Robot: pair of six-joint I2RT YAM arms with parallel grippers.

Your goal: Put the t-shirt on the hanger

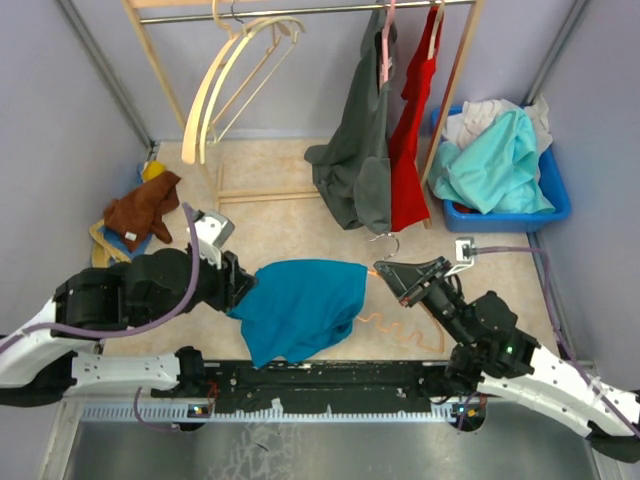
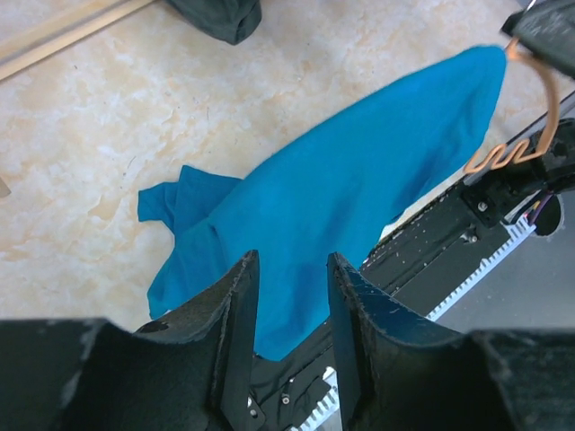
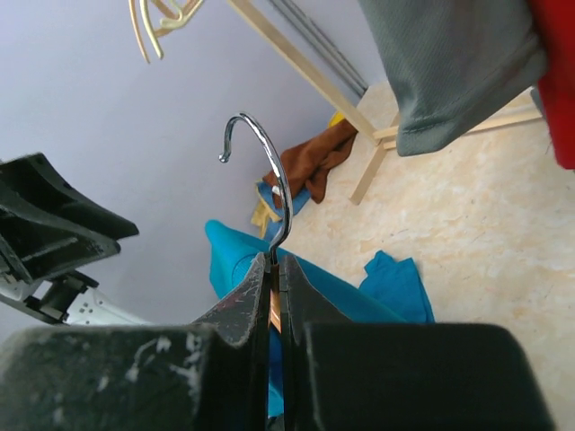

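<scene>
The blue t-shirt [image 1: 305, 300] is stretched out low at the front of the floor, its right end raised around one arm of a wooden hanger [image 2: 546, 99]. That hanger's metal hook [image 3: 280, 171] points up, and my right gripper is shut on the neck just below it. The hanger's wavy bar [image 1: 400, 328] sticks out of the shirt's right side. My left gripper is open above the shirt's left part, with nothing held between its fingers. How far the hanger reaches inside the cloth is hidden.
Empty hangers [image 1: 215, 100] hang from the rail [image 1: 330, 12] at the back left. A grey garment [image 1: 355, 150] and a red one [image 1: 408, 160] hang to the right. A blue bin [image 1: 560, 200] holds clothes; brown cloth [image 1: 143, 208] lies on the left.
</scene>
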